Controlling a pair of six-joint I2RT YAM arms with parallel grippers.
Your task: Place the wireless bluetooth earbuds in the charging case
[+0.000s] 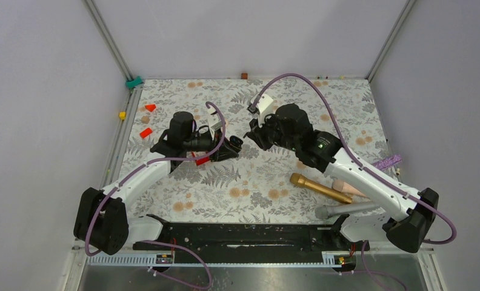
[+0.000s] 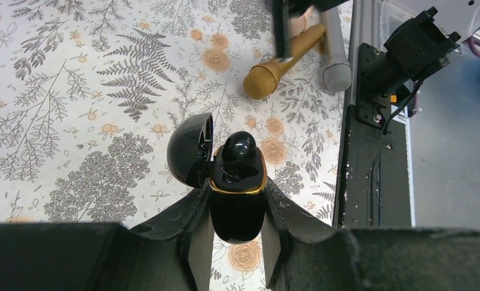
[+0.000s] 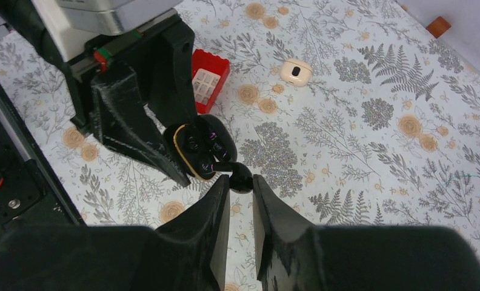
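Observation:
A black charging case (image 2: 237,206) with a gold rim and its lid open is held upright by my left gripper, shut on it; a rounded black earbud top shows in it. In the top view the case (image 1: 235,143) is at the middle of the mat. My right gripper is shut on a black earbud (image 3: 240,176), its stem pointing toward the open case (image 3: 195,145), close to it in the right wrist view. Whether they touch I cannot tell.
A red box (image 3: 213,66) lies under the left gripper, and a white case (image 3: 296,73) lies farther back. Gold (image 1: 316,188) and silver (image 1: 353,209) microphones lie at the front right. The back right of the mat is mostly clear.

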